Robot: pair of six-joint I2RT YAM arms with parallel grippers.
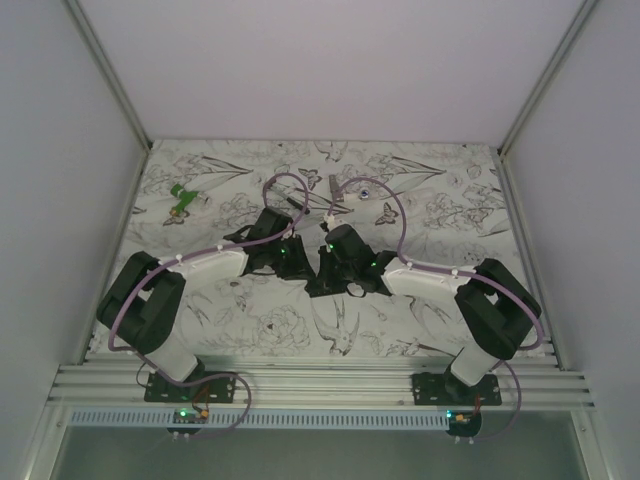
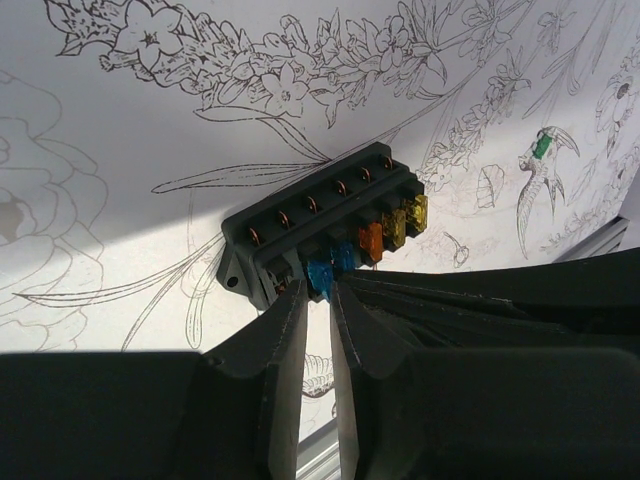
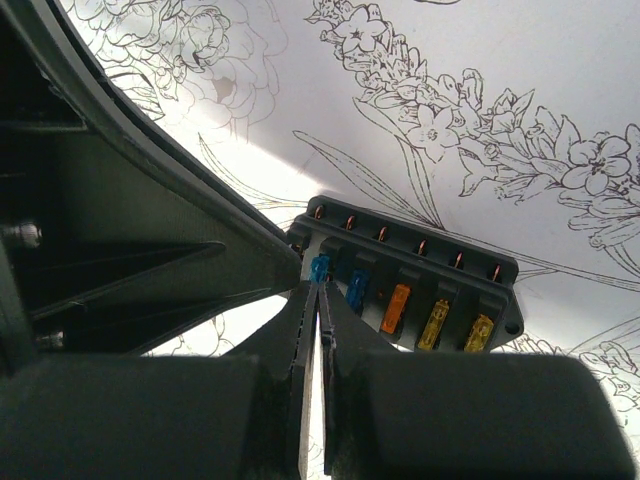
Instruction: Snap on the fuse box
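A black fuse box (image 2: 310, 200) (image 3: 410, 240) lies on the patterned surface between my grippers, holding blue, orange and yellow fuses. My left gripper (image 1: 305, 272) is shut at the box's end by the light-blue fuse (image 3: 320, 265); whether that fuse is between its fingertips is unclear. My right gripper (image 1: 322, 275) has its fingertips just below the same fuse, close together; its exact finger gap is hard to tell.
At the back lie a green tool (image 1: 182, 200) and several other tools. The surface around the box is otherwise clear, with walls at the sides and back.
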